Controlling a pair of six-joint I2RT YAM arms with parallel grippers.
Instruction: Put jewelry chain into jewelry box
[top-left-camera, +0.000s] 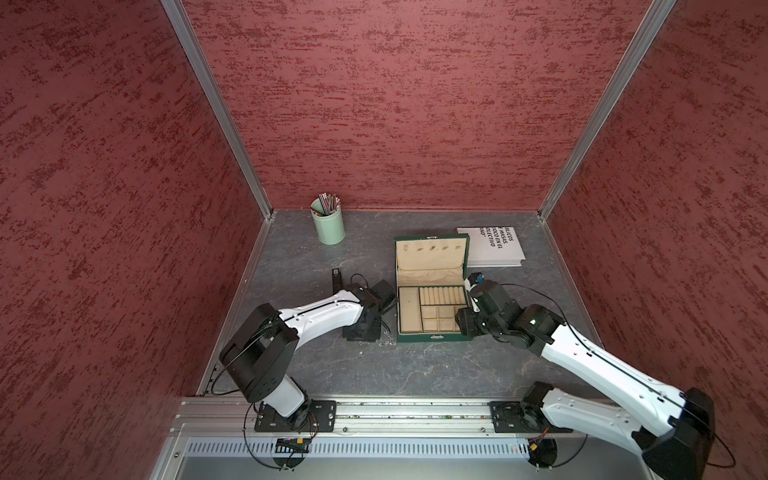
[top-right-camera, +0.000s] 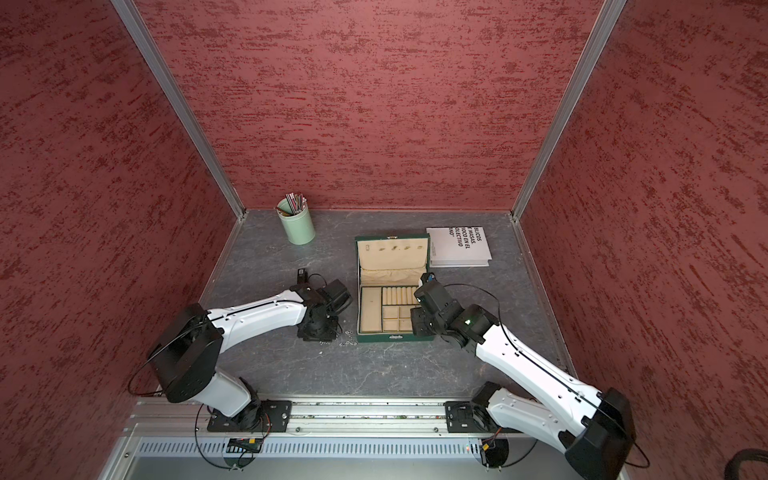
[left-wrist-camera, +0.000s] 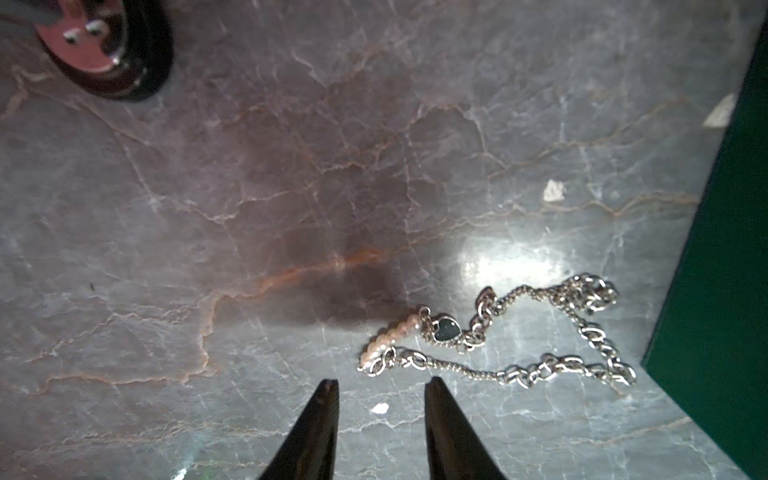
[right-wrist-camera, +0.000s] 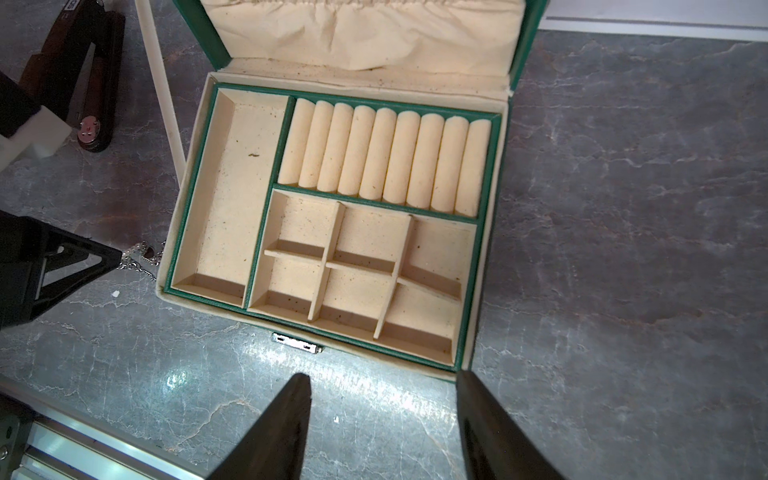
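Note:
A silver chain (left-wrist-camera: 552, 368) with a row of peach beads and a dark pendant lies loosely looped on the grey table, just left of the green jewelry box (top-left-camera: 409, 308). The box stands with its lid raised, and its cream compartments (right-wrist-camera: 336, 264) look empty. My left gripper hovers over the table close to the beaded end of the chain, fingers part open and nothing between them. Over the front right of the box, my right gripper is open and empty.
A dark stapler (right-wrist-camera: 100, 88) lies behind the left gripper. The mint pencil cup (top-left-camera: 329, 224) is at the back left, and a white book (top-left-camera: 492, 246) is behind the box's right side. Bare table lies in front of the box.

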